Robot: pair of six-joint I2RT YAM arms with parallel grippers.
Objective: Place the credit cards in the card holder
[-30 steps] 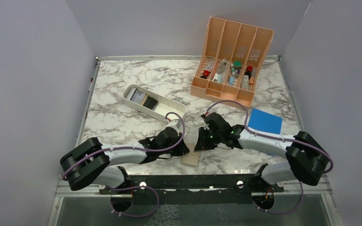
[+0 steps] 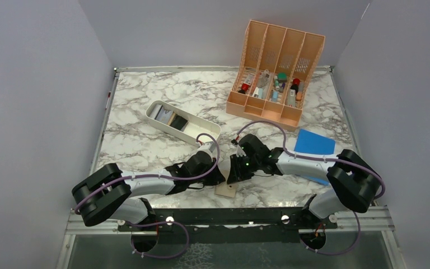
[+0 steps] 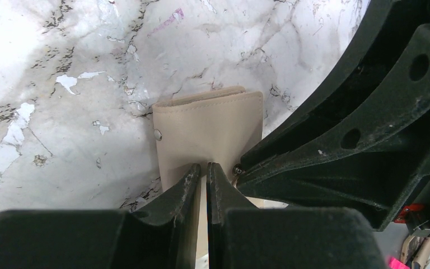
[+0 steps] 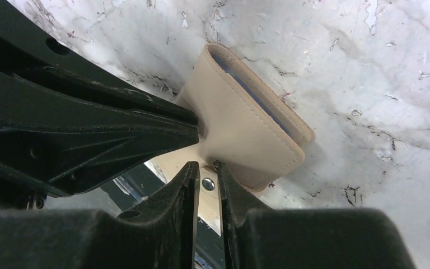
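Observation:
The beige card holder lies at the front middle of the marble table, partly covered by both grippers. In the left wrist view its stitched pocket edge gapes slightly; the right wrist view shows a bluish-grey layer inside the opening, though I cannot tell if that is a card. My left gripper is shut on the holder, beige leather showing in the thin gap. Over the strap with its metal snap, my right gripper stands slightly open, fingertips either side of it. No loose credit cards are clearly visible.
Behind the left arm is a long white tray with several dark and grey items. An orange compartment box stands at the back right. A blue folder lies behind the right arm. Bare marble surrounds the holder's back side.
My right gripper has moved left and slightly toward the front edge, onto the card holder. The left arm and the holder have not visibly moved.

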